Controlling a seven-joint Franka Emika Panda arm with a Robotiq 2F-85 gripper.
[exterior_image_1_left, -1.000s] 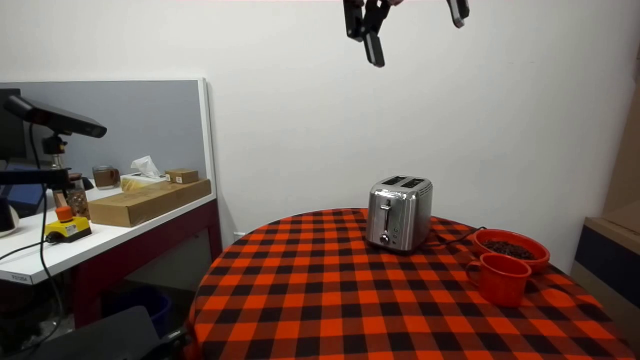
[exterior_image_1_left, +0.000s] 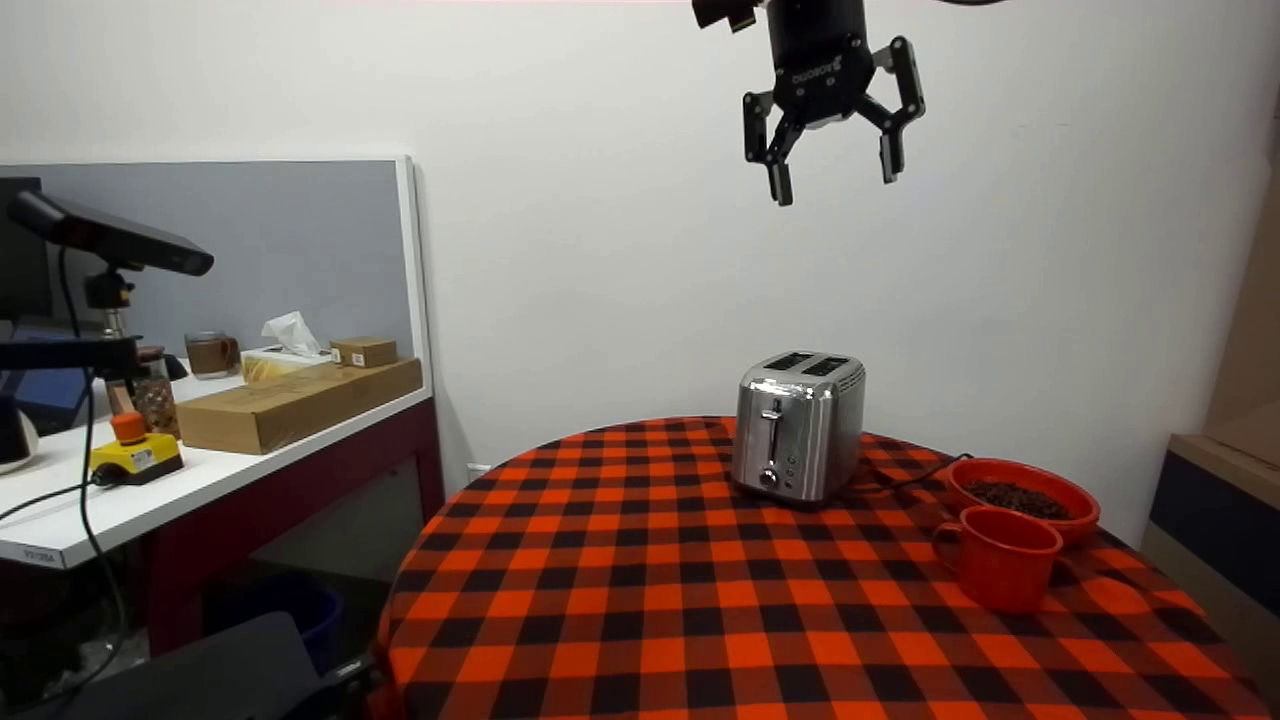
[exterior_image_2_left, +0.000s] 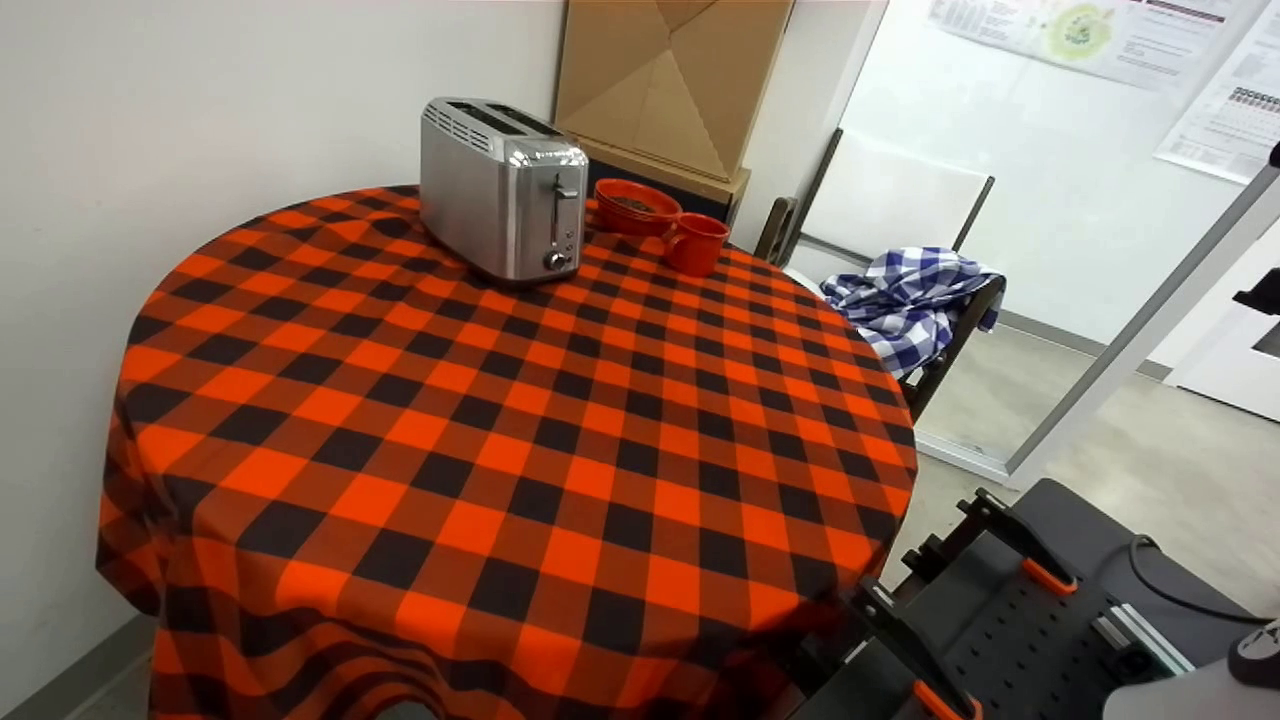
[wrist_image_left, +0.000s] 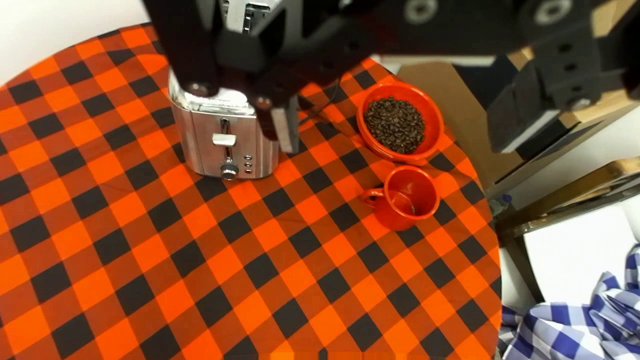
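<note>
My gripper (exterior_image_1_left: 836, 187) hangs high over the far part of the table, open, its fingers wide apart with nothing between them. Below it a silver two-slot toaster (exterior_image_1_left: 797, 430) stands upright on the cloth; in the wrist view my left finger (wrist_image_left: 286, 129) covers part of the toaster (wrist_image_left: 216, 141). To the toaster's right is an orange-red bowl (wrist_image_left: 433, 127) with dark coffee beans (wrist_image_left: 394, 124) in it. A red mug (wrist_image_left: 403, 201) stands upright in front of the bowl, handle towards the toaster; its visible inside looks empty.
A red-and-black checked cloth (exterior_image_2_left: 516, 444) covers the round table, whose front and left are clear. The toaster's dark cord (exterior_image_1_left: 918, 476) runs towards the bowl. Cardboard (exterior_image_2_left: 666, 90) stands behind the table, and a chair with a blue checked cloth (exterior_image_2_left: 918, 300) sits beside it.
My gripper has come lower in exterior view 1 and turned, so both fingers and its body now show. Toaster, bowl and mug have stayed in place.
</note>
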